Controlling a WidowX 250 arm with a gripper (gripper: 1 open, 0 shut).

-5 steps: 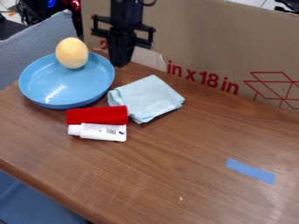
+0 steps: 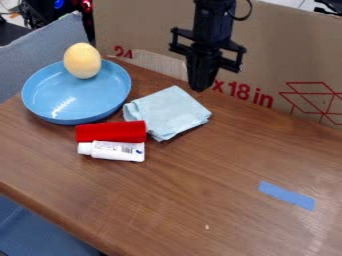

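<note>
The black gripper (image 2: pixel 202 78) hangs above the back edge of the wooden table, over the folded light-blue cloth (image 2: pixel 167 114) and apart from it. Its fingers point down and look shut, with nothing showing between them. A blue plate (image 2: pixel 67 100) is at the left, with a yellow egg-shaped object (image 2: pixel 83 60) at its back rim. A red block (image 2: pixel 110 132) and a white tube (image 2: pixel 111 151) lie in front of the plate and cloth.
A blue strip (image 2: pixel 286 196) lies at the right front. The middle and front of the table (image 2: pixel 174 200) are otherwise clear. A cardboard box (image 2: pixel 281 70) stands along the back, and grey fabric (image 2: pixel 27 55) borders the left.
The gripper has moved right from near the plate and is now lower, over the area behind the cloth. The objects on the table have not moved.
</note>
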